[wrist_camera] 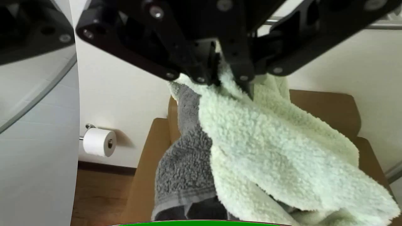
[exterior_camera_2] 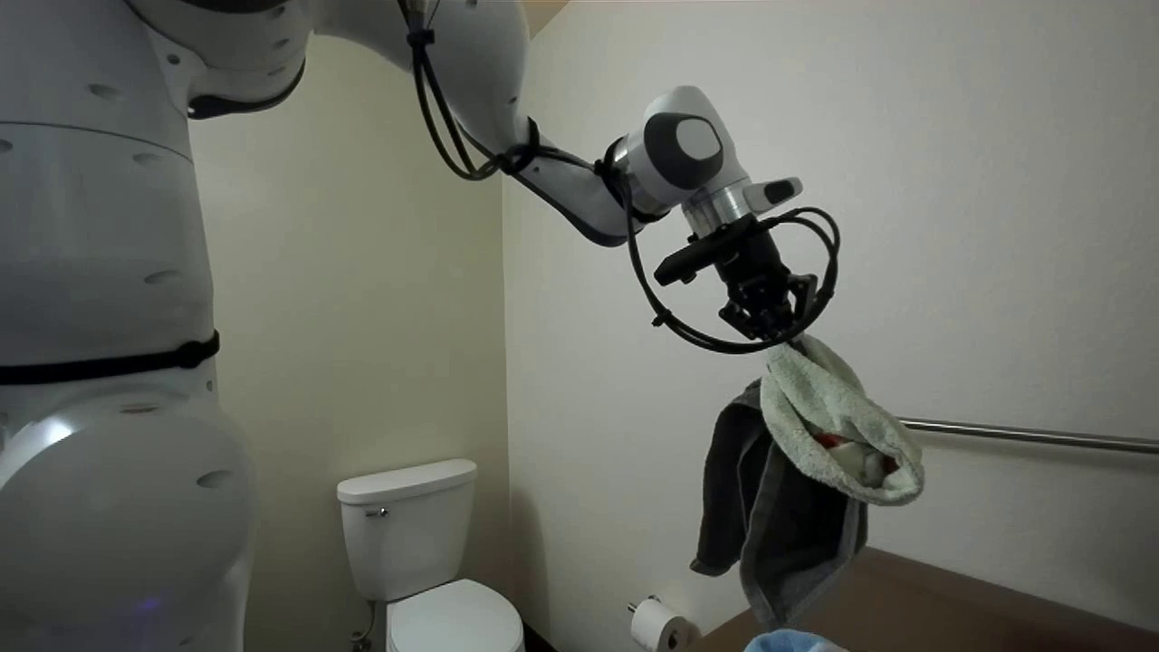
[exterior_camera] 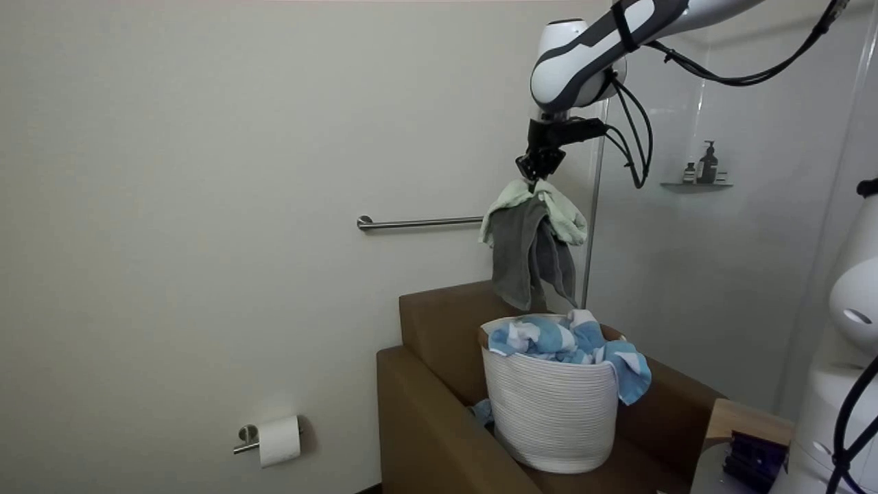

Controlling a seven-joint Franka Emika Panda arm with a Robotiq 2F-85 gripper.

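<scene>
Pinched in my shut gripper are a pale green towel (wrist_camera: pixel 271 143) and, with it, a dark grey towel (wrist_camera: pixel 184 158). Both hang free above the white woven basket (exterior_camera: pixel 551 412), the grey one (exterior_camera: pixel 523 255) reaching lower than the green (exterior_camera: pixel 564 214). From the other side, the green towel (exterior_camera_2: pixel 831 418) shows folded over itself with a bit of red inside the fold. Blue-and-white towels (exterior_camera: pixel 560 337) fill the basket's top, and one drapes over its right rim. Exactly how the grey cloth sits between the fingers is hidden.
The basket stands on a brown armchair (exterior_camera: pixel 444 329). Behind the hanging towels runs a metal towel bar (exterior_camera: pixel 420 222) on the wall. A toilet paper roll (exterior_camera: pixel 280 440) is mounted lower left, and a toilet (exterior_camera_2: pixel 451 608) stands in the corner. A small shelf (exterior_camera: pixel 695 185) holds bottles.
</scene>
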